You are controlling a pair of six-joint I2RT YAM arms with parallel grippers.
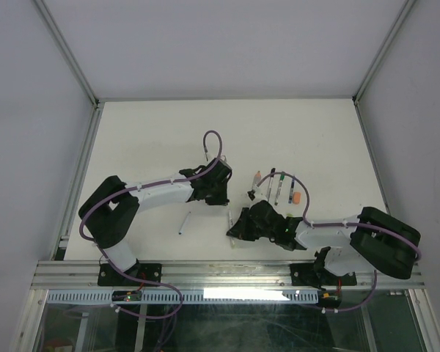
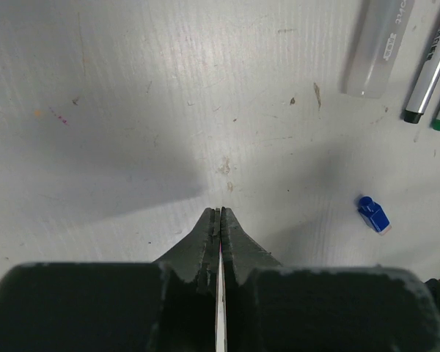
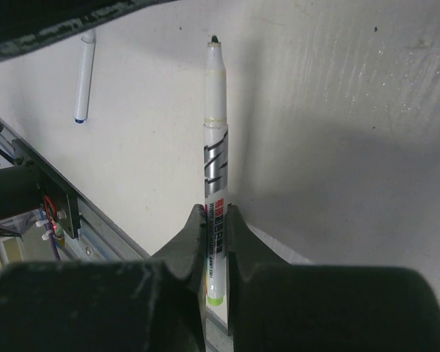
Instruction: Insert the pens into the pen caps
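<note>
A white pen (image 3: 215,161) with a dark tip and lime-green end is held in my right gripper, shut on it; from above, this gripper (image 1: 235,233) sits low at the front centre. My left gripper is shut above the table just up and left of it, nothing clearly between its tips; a thin pale strip shows behind the fingers. A loose white pen (image 3: 83,84) with a blue end lies at the front left. Markers (image 2: 430,66) and a small blue object (image 2: 373,213) lie to the right in the left wrist view.
A clear plastic piece (image 2: 375,48) lies beside the markers. An orange block (image 1: 296,198) is at the right of the group. The back and left of the table (image 1: 132,132) are mostly bare. The metal front edge (image 1: 183,268) is near both arms.
</note>
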